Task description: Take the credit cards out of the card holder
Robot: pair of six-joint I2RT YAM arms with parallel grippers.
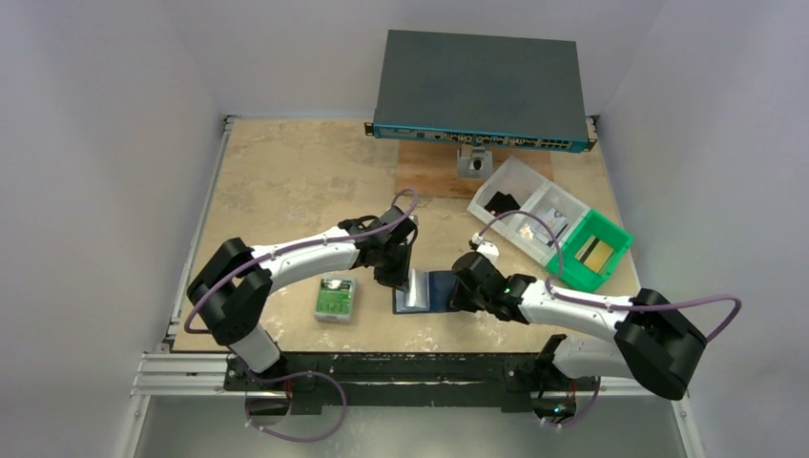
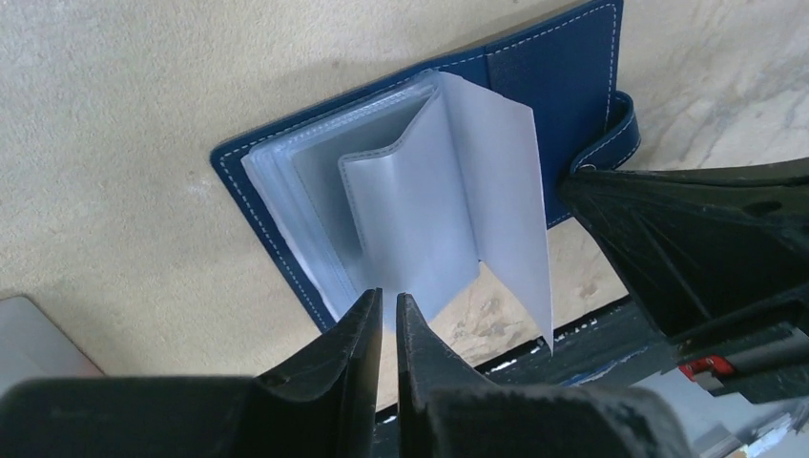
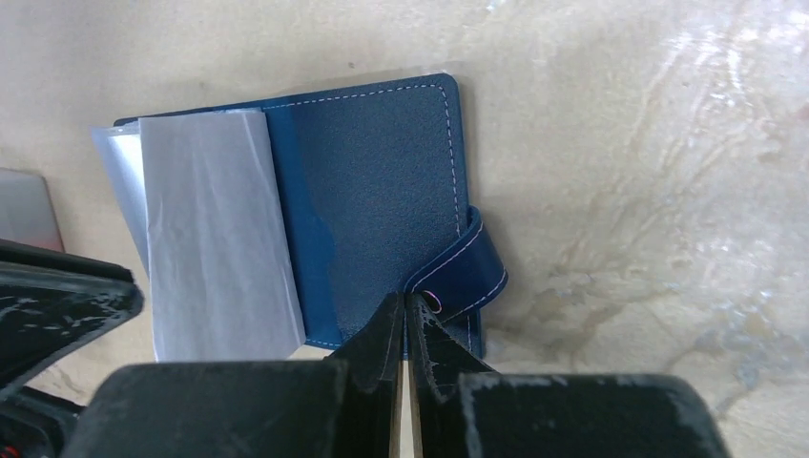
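Observation:
The navy card holder point(image 3: 372, 181) lies opened out on the worktop, with clear plastic sleeves point(image 2: 420, 210) on one half. In the right wrist view my right gripper is shut at the folded strap on the holder's edge; whether the strap is between its fingertips is unclear. My left gripper hangs over the sleeves, its fingertips close together with a narrow gap. The top view shows both grippers at either side of the holder. I cannot make out cards in the sleeves.
A box with green content point(image 1: 333, 299) sits left of the holder. A compartment tray with a green bin point(image 1: 591, 248) stands at the right, and a large metal unit point(image 1: 477, 81) at the back. The back left is clear.

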